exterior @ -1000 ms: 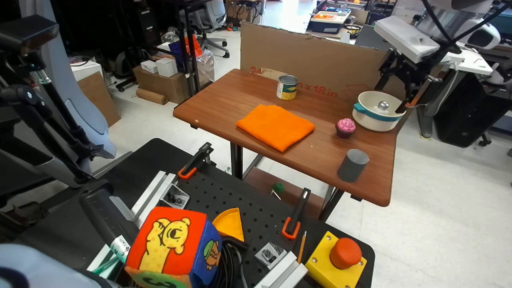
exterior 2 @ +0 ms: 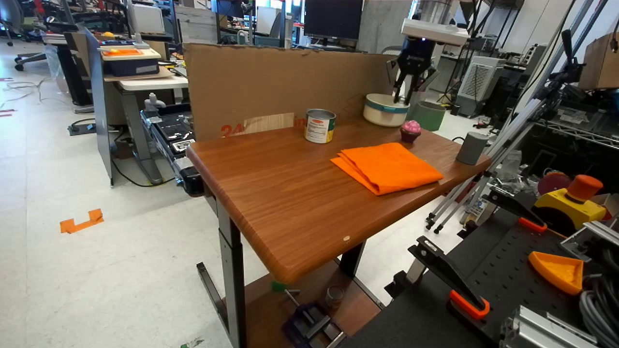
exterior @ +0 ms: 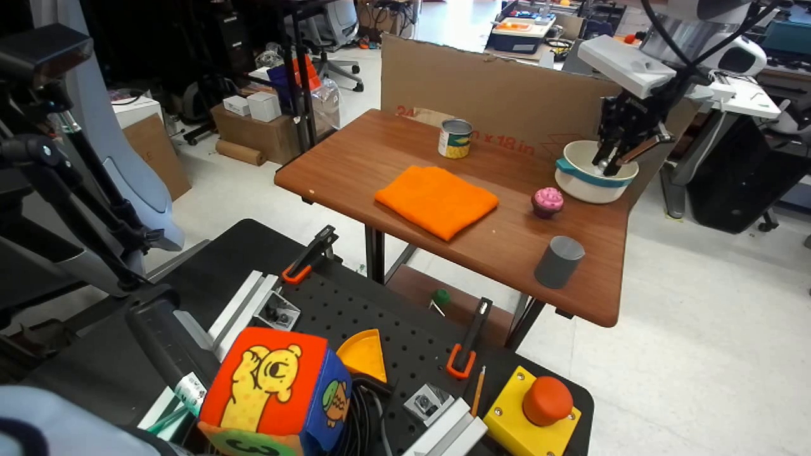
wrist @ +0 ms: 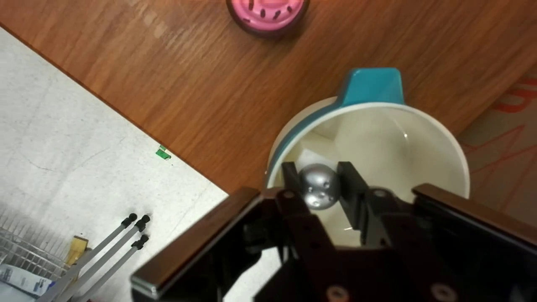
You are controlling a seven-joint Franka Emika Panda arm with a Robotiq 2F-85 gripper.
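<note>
A silver, round-topped thing (wrist: 319,186) with small dark spots is inside the cream pot (wrist: 460,173), which has a teal band and handle. My gripper reaches down into the pot, one dark finger on each side of the silver thing. The fingers (wrist: 353,188) are close against its sides, but whether they grip it is unclear. In exterior view 1 the gripper (exterior: 604,166) covers most of the silver thing. The lower part of that thing is hidden.
A pink-topped cupcake (exterior: 547,201) sits beside the pot, with a grey cylinder (exterior: 559,262) nearer the table's front edge. An orange cloth (exterior: 437,201) and a can (exterior: 455,139) lie farther left. Cardboard (exterior: 494,95) stands along the table's back.
My gripper's fingers, spread wide at the pot's rim before, have come together around the silver thing inside. The arm has moved left, and the pot has shifted slightly left.
</note>
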